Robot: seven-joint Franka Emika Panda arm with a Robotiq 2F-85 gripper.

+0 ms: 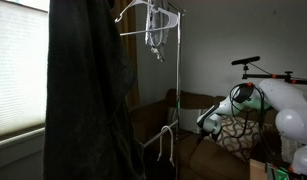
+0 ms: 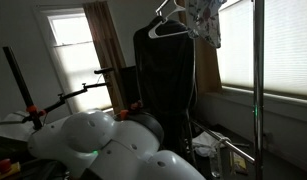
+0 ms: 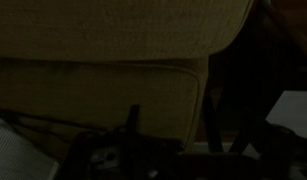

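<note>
In the wrist view my gripper appears open. Its dark fingers stand apart at the bottom, with brown sofa cushion, a dark gap and a pale patch showing between and behind them. From the right side of exterior view 1, the white arm reaches over the sofa, and the small gripper hangs right of the rack pole. White hangers hang at the top of the rack. A dark garment fills the left foreground. Exterior view 2 shows a black garment on a hanger; the gripper is hidden there.
Patterned pillows rest on the sofa behind the arm. A white looped piece hangs low by the pole. In exterior view 2 a patterned garment hangs beside the black one. The wrist view is very dark.
</note>
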